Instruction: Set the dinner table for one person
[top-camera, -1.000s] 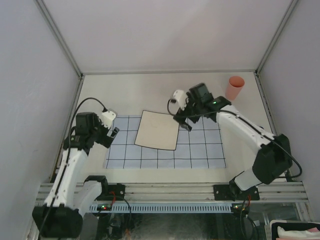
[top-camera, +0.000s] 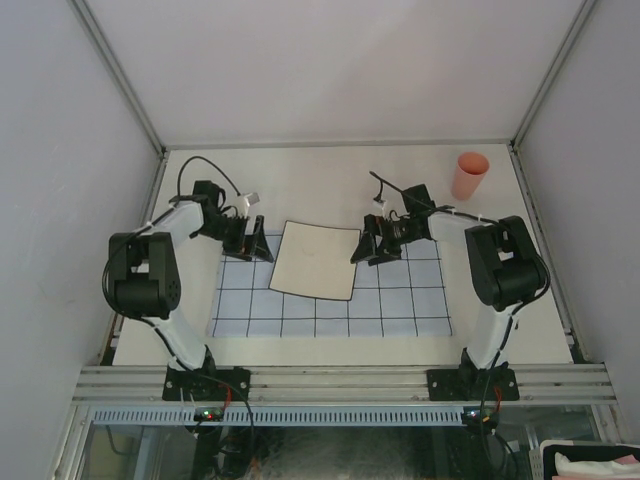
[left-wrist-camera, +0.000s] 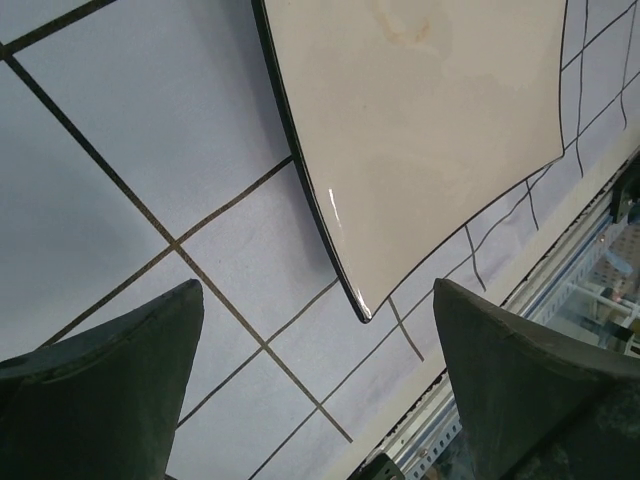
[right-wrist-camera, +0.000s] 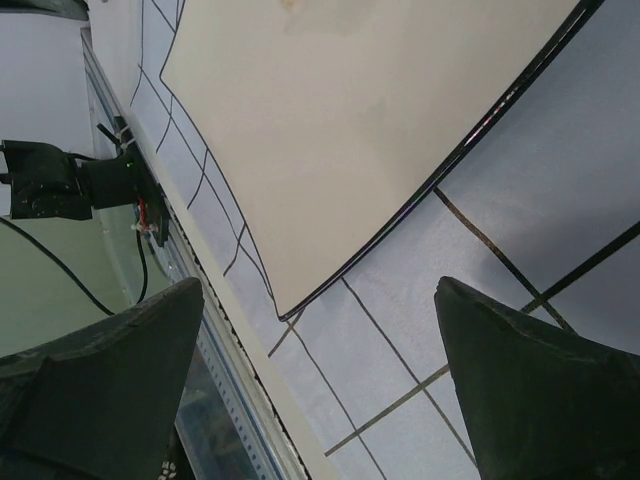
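Observation:
A cream, square plate (top-camera: 315, 262) with a dark rim lies slightly turned on the grid-lined mat (top-camera: 402, 300). My left gripper (top-camera: 262, 248) stands just left of the plate's edge, open and empty. In the left wrist view, the near corner of the plate (left-wrist-camera: 430, 110) points down between the spread fingers, with bare mat below it. On the other side my right gripper (top-camera: 364, 252) is at the plate's right edge, also open. The right wrist view shows a plate corner (right-wrist-camera: 330, 130) ahead of its parted fingers (right-wrist-camera: 550, 390); contact cannot be made out.
A pink cup (top-camera: 470, 175) stands at the table's back right corner, behind the right arm. The table strip (top-camera: 300, 180) behind the mat is clear. A metal rail (top-camera: 340, 377) runs along the front edge, and pale walls enclose the sides.
Over the last second the left gripper moved right towards the plate. The right gripper moved down and slightly left, to the plate's edge. Plate and cup stayed put.

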